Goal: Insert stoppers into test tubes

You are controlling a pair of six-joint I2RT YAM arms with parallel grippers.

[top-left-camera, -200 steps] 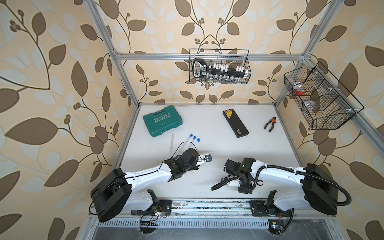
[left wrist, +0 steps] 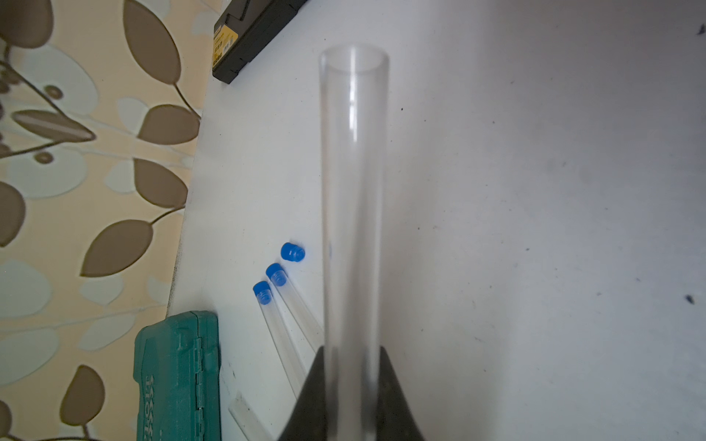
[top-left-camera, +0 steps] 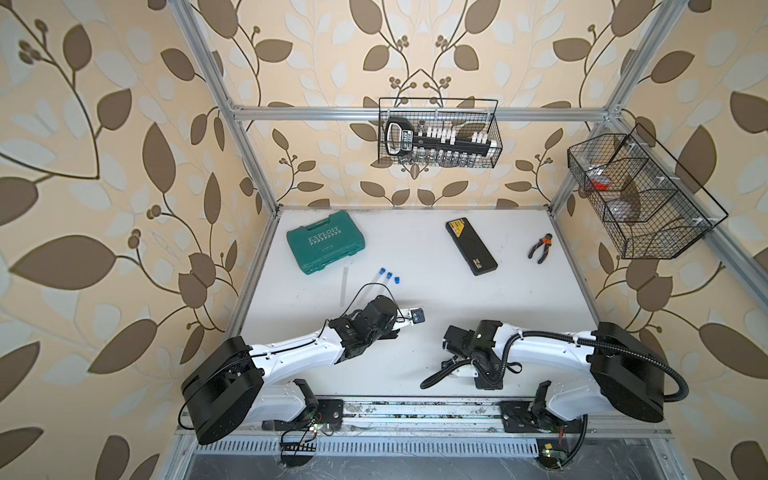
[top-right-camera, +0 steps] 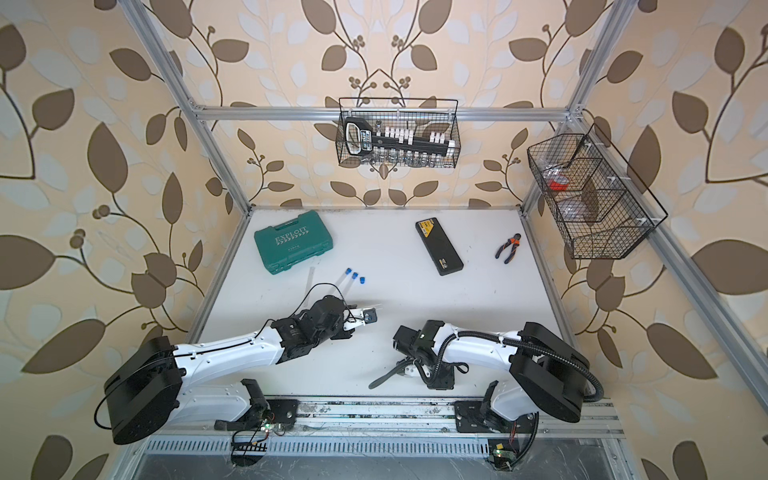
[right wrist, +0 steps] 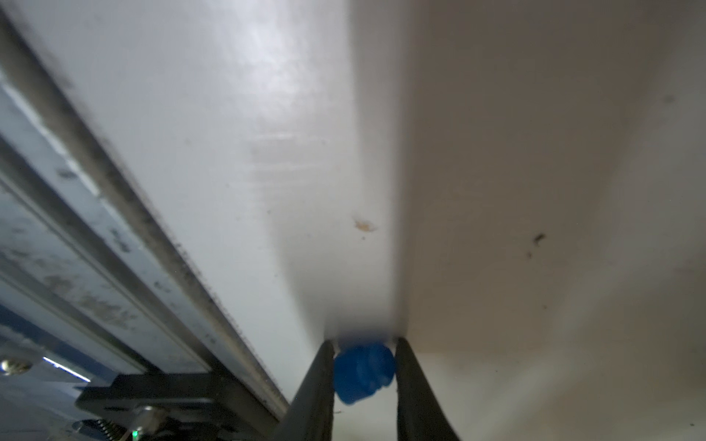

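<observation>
My left gripper is shut on a clear, empty test tube [left wrist: 354, 198], whose open mouth points away from the fingers in the left wrist view. At the bottom of the right wrist view, a blue stopper [right wrist: 363, 372] sits between the fingertips of my right gripper, close to both; whether they grip it cannot be told. Two tubes with blue stoppers, one stoppered tube [left wrist: 279, 327] and another stoppered tube [left wrist: 295, 301], lie on the table. Beside them is a loose blue stopper [left wrist: 292, 252]. Another clear tube [left wrist: 248, 419] shows partly at the lower edge.
A green case [top-left-camera: 325, 241] lies at the back left, a black box [top-left-camera: 471, 245] at the back middle, and pliers [top-left-camera: 541, 248] at the back right. The metal rail [right wrist: 110, 198] runs close to my right gripper. Between the arms the white table is clear.
The right arm has shifted slightly left and toward the table's front edge. My left arm and the things on the table have stayed put.
</observation>
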